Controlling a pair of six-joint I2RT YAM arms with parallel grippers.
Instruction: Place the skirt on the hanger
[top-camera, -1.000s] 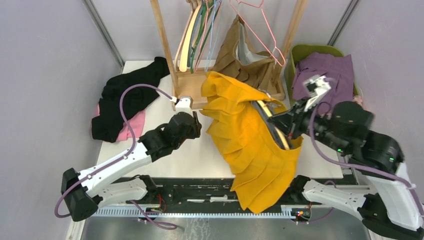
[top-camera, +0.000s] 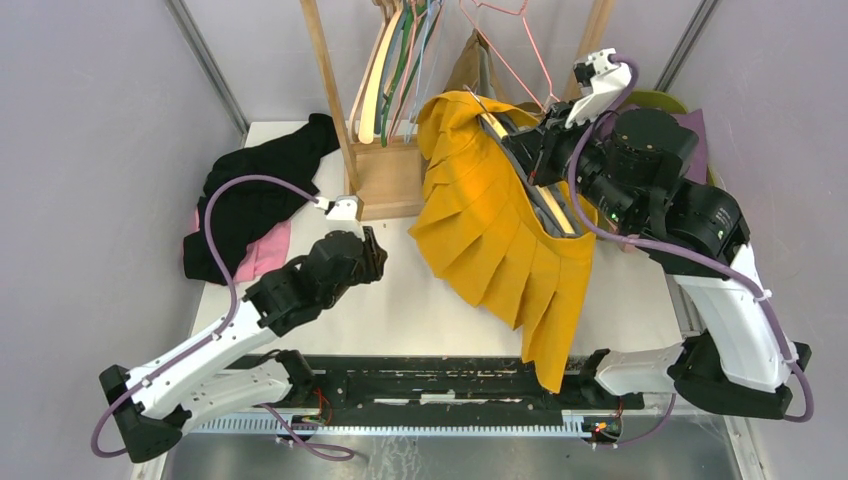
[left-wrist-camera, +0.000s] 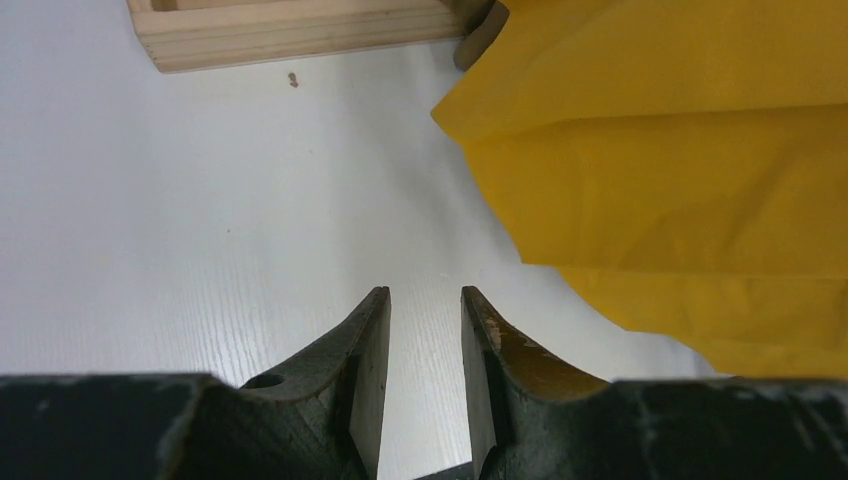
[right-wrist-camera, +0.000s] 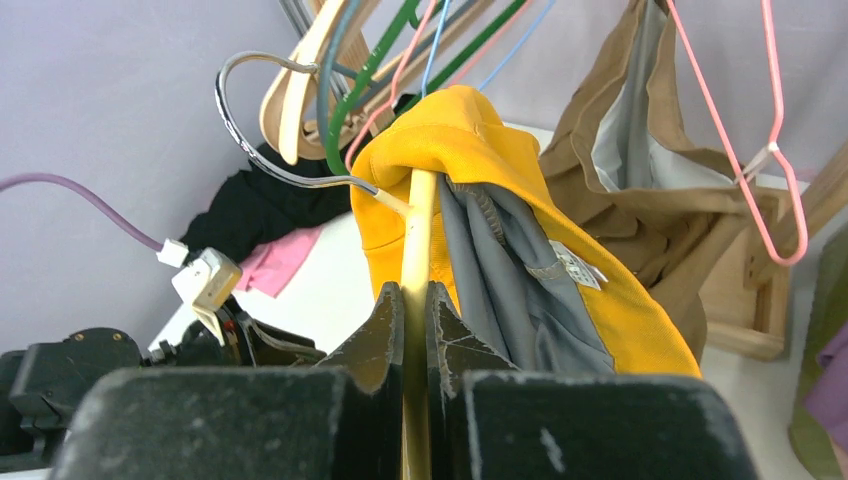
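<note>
The yellow pleated skirt (top-camera: 490, 260) hangs over a pale wooden hanger (right-wrist-camera: 420, 240) with a silver hook (right-wrist-camera: 300, 178), its grey lining showing. My right gripper (top-camera: 540, 165) is shut on that hanger, holding both up at the rack's front right. In the left wrist view the skirt (left-wrist-camera: 660, 180) fills the upper right. My left gripper stands open over the white board, left of the skirt, with nothing between its fingers.
The wooden rack (top-camera: 388, 185) holds several hangers, a pink one (right-wrist-camera: 720, 130) and a brown garment (right-wrist-camera: 640, 140). Black and pink clothes (top-camera: 250, 200) lie at left; a green bin (top-camera: 660, 98) stands at right.
My right gripper has risen and swung back toward the rack with the hanger and skirt, now covering much of the brown garment. The left arm has drawn slightly left and down.
</note>
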